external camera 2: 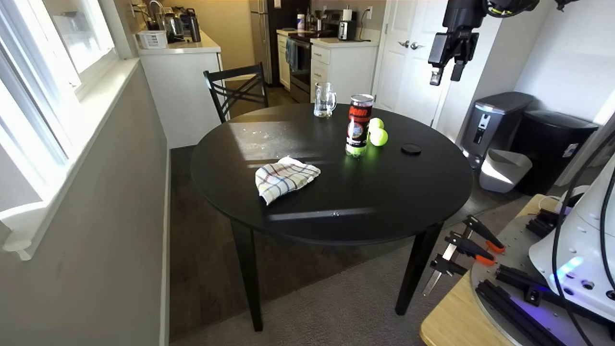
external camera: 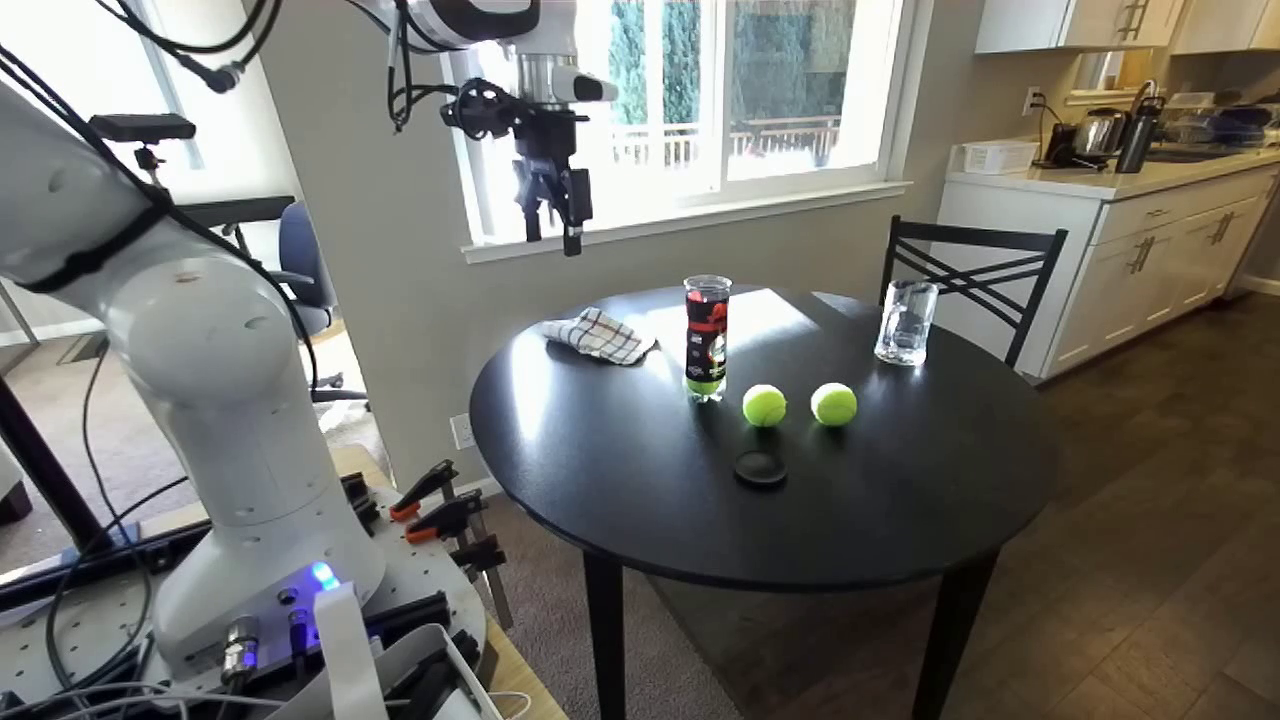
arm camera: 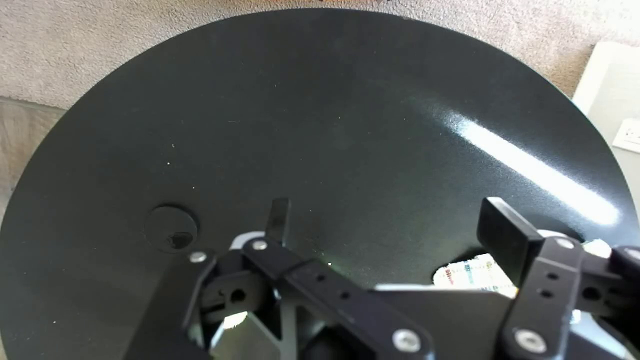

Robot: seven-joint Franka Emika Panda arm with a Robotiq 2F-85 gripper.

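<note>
High above the black round table [external camera: 624,480], my gripper [external camera: 554,234] stands open and empty; its two fingers are spread wide in the wrist view [arm camera: 384,219]. A clear tennis ball can [external camera: 705,342] with a red and black label stands upright, a ball visible at its bottom. Beside it lie two loose tennis balls, one nearer the can [external camera: 764,406] and one farther right [external camera: 834,404]. The can's black lid [external camera: 761,468] rests flat in front of them. A checked cloth [external camera 2: 283,178] lies crumpled towards the window side. Opposite, a glass mug [external camera: 906,324] stands upright.
A black chair [external camera: 978,270] is behind the table near the mug. The window sill [external camera: 720,214] runs along the wall behind. Clamps [external camera: 444,516] stick out from the robot's base bench. The table's front and right parts are bare.
</note>
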